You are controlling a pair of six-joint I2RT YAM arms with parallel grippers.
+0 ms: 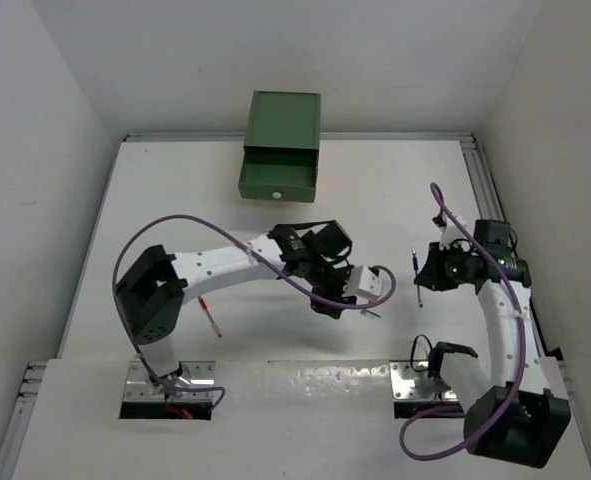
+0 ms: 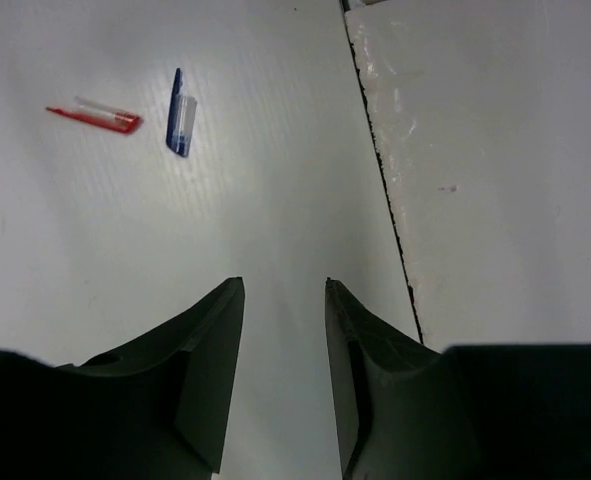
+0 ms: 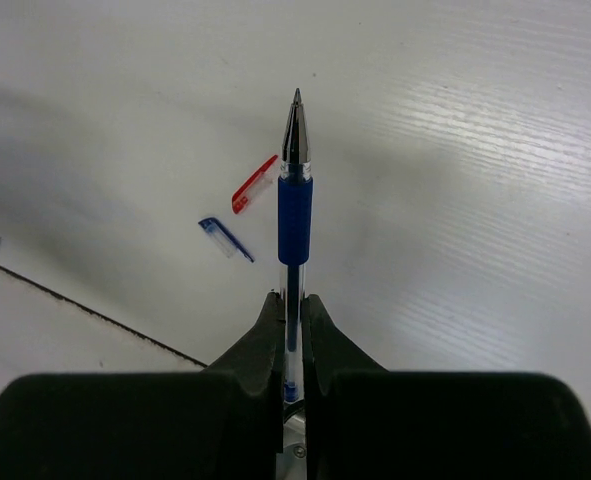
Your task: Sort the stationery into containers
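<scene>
My right gripper is shut on a blue pen [image 3: 294, 222], whose bare metal tip points away from the fingers. In the top view this pen hangs over the right side of the table. My left gripper stands open and empty above the table's front middle. Ahead of it in the left wrist view lie a red cap [image 2: 100, 118] and a blue cap [image 2: 180, 120], side by side and apart. A red pen [image 1: 210, 317] lies on the table's left side. At the back stands a green box with its drawer [image 1: 278, 190] pulled out.
The left arm [image 1: 215, 270] reaches across the table's middle and hides part of it. The table's front edge [image 2: 385, 185] runs close to the left gripper. Bare table [image 1: 385, 180] shows at the back right.
</scene>
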